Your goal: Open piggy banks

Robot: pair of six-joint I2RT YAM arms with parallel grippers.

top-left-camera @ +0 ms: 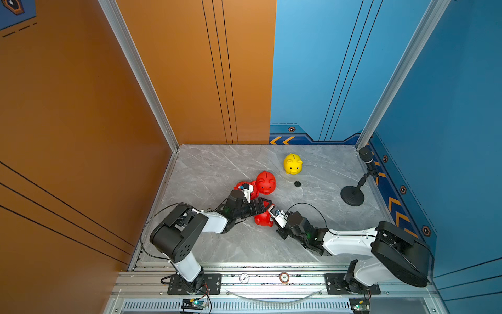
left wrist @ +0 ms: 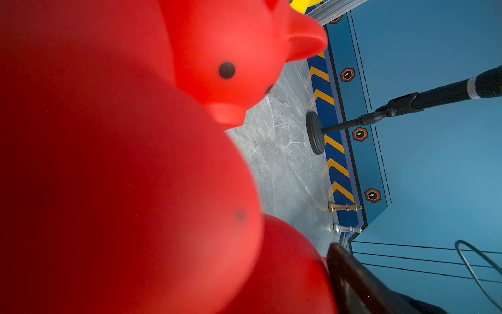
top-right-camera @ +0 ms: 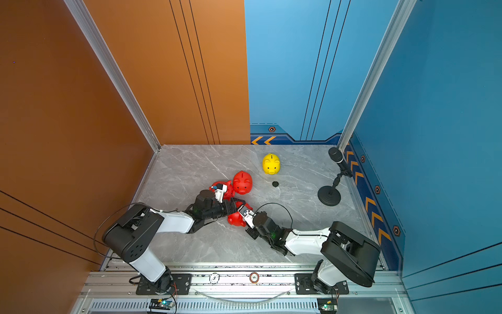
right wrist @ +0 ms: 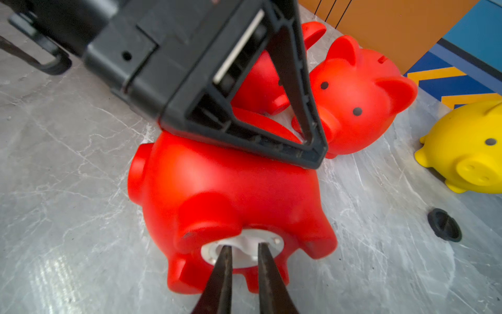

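A red piggy bank [right wrist: 230,178] lies on its side, its white belly opening [right wrist: 222,250] facing my right gripper, whose narrow fingertips are part open in front of that opening. My left gripper [top-left-camera: 263,205] lies open against the top of this pig; its nearer finger shows dark in the right wrist view. Behind are two more red piggy banks [top-left-camera: 265,183] [right wrist: 261,83], one partly hidden by the left arm. A yellow piggy bank [top-left-camera: 292,164] stands at the back, with a dark round plug [right wrist: 444,224] on the table near it.
A black microphone-like stand [top-left-camera: 352,195] stands at the right of the table. The back left and front centre of the table are clear. Cables loop from both arms.
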